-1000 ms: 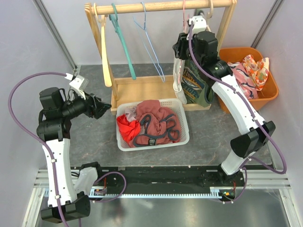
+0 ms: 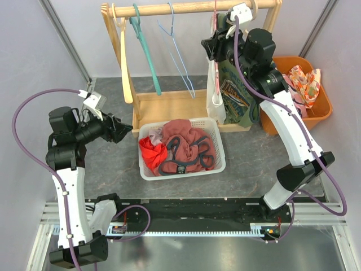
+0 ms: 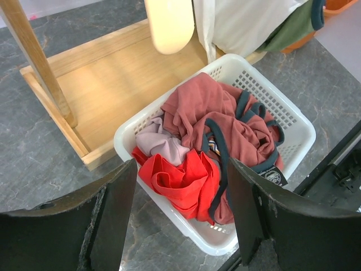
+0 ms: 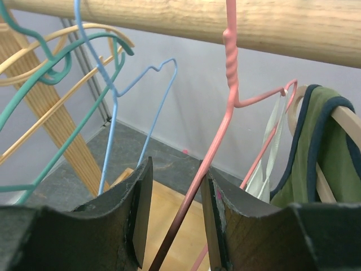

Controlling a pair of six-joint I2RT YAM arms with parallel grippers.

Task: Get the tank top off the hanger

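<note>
A pink hanger (image 4: 214, 144) hangs from the rail; the straps of a white tank top (image 4: 269, 158) loop over its far arm. In the top view the white cloth (image 2: 214, 104) hangs below it. My right gripper holds the pink wire, a finger on either side. Beside it a green tank top (image 2: 236, 93) hangs, over a wooden hanger (image 4: 345, 123) in the right wrist view. My left gripper (image 2: 118, 130) stands open and empty left of the white basket (image 2: 221, 158).
Maroon cloth (image 3: 206, 110) and red cloth (image 3: 189, 180) lie in the basket. Empty teal (image 2: 148, 53), blue (image 2: 179, 59) and wooden hangers (image 2: 124, 65) share the rail (image 2: 194, 8). An orange bin (image 2: 321, 107) stands right. The front floor is clear.
Over the last second my right gripper shifted up to the pink hanger's upper part. The white and green cloths swung with it. The left arm barely moved.
</note>
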